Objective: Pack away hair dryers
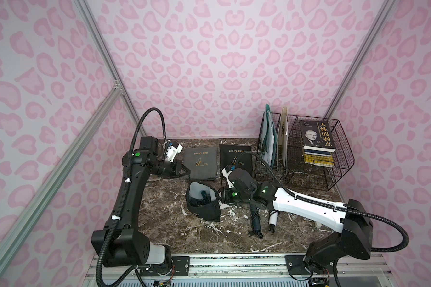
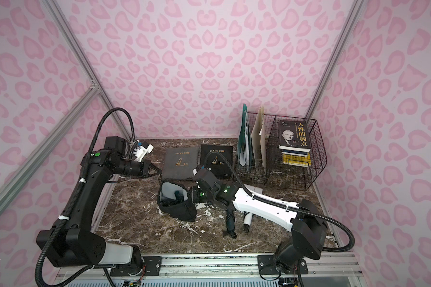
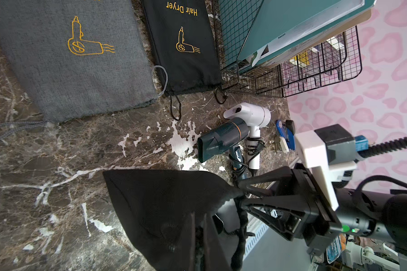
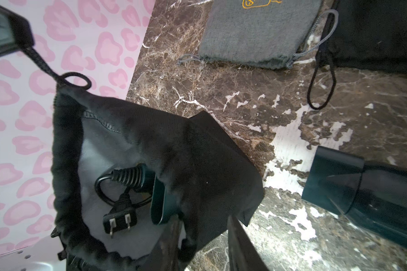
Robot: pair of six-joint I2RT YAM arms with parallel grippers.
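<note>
A black drawstring bag [image 1: 203, 210] stands open, a dark green dryer with coiled cord and plug [image 4: 122, 212] visible inside. My left gripper [image 1: 185, 173] is shut on the bag's drawstring, lifting its rim in the right wrist view. My right gripper is at the rim, part open, the cloth edge by its fingertips. A green hair dryer [image 3: 219, 140] and a white one [image 3: 253, 113] lie right of the bag. Flat grey [image 1: 199, 162] and black [image 2: 217, 157] Hair Dryer bags lie behind.
A wire rack [image 1: 340, 143] with books [image 1: 316, 136] and folders [image 1: 268, 134] fills the back right. The marble tabletop [image 1: 158, 210] is free at the front left.
</note>
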